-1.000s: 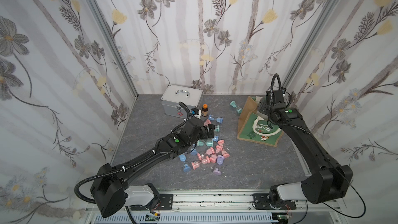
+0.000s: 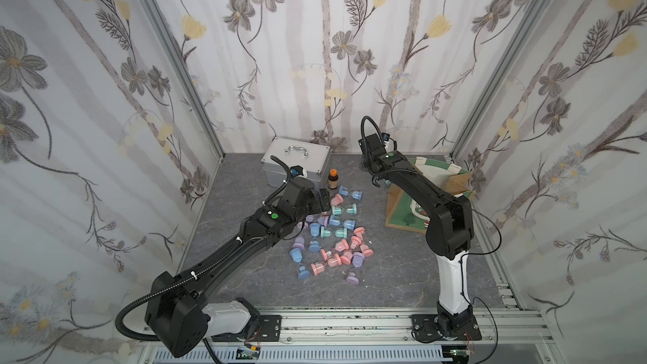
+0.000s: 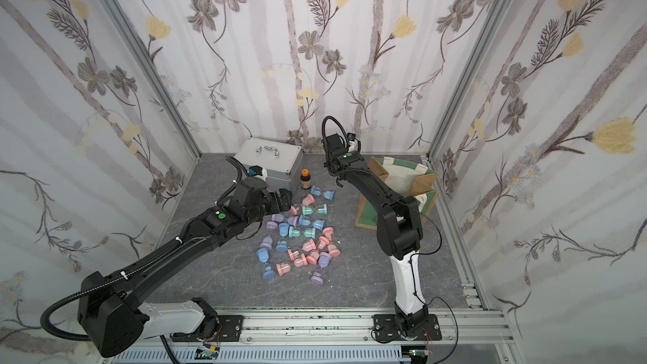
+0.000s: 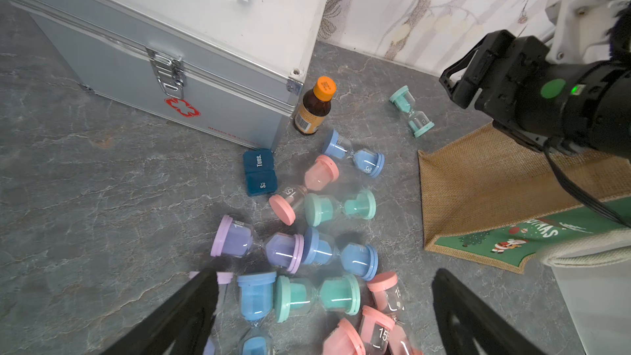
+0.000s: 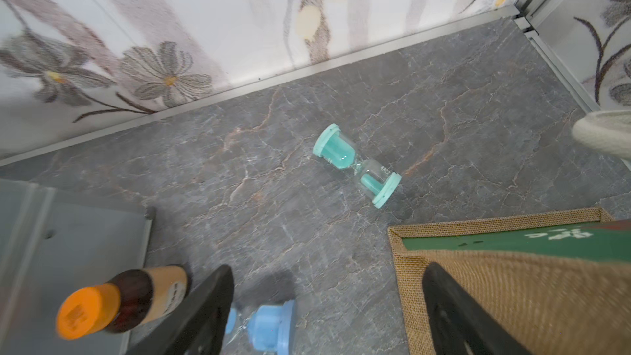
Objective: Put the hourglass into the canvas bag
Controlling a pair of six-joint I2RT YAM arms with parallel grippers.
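A teal hourglass point(image 5: 338, 152) lies on its side at the back of the table; the right wrist view shows it between and beyond the blurred fingertips of my right gripper, which hangs over that area, parted, holding nothing visible. The canvas bag point(image 2: 404, 209), tan with a green Christmas front, stands at the right beside it. My left gripper is over many pink, blue, teal and purple hourglasses point(image 4: 338, 294) lying mid-table, its fingers apart and empty.
A silver metal case point(image 4: 164, 39) stands at the back left, with an orange-capped bottle point(image 4: 312, 108) beside it and a small dark teal box point(image 4: 259, 172) in front. The table's left side is otherwise clear.
My right arm has swung from above the bag leftward to the back, near the lone teal hourglass. My left gripper has moved slightly left.
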